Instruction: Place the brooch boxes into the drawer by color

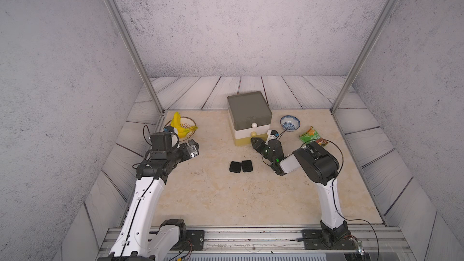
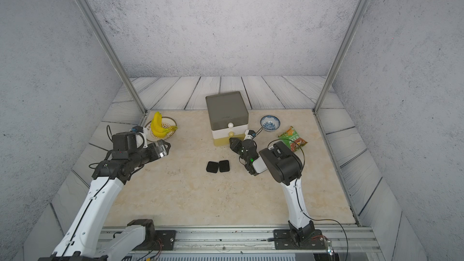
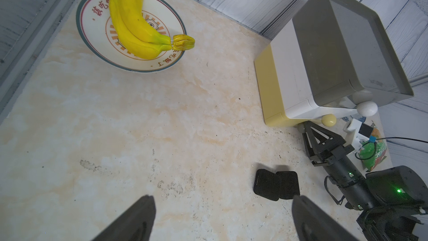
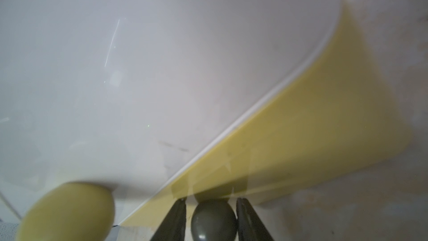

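Two black brooch boxes (image 1: 235, 166) (image 1: 247, 165) lie side by side on the table in front of the drawer cabinet (image 1: 249, 108). The cabinet has a grey top section, a white middle drawer (image 3: 292, 62) and a yellow bottom drawer (image 3: 269, 89), all pushed in. My right gripper is at the dark knob (image 4: 214, 223) of the yellow drawer. Its part-open fingers stand on both sides of that knob, with a thin gap showing on the left. My left gripper is open and empty, over the table's left side.
A plate with bananas (image 3: 133, 22) stands at the back left. Right of the cabinet are a blue-and-white bowl (image 1: 290, 123) and a green snack bag (image 1: 310, 135). Bare table (image 1: 207, 193) extends across the front.
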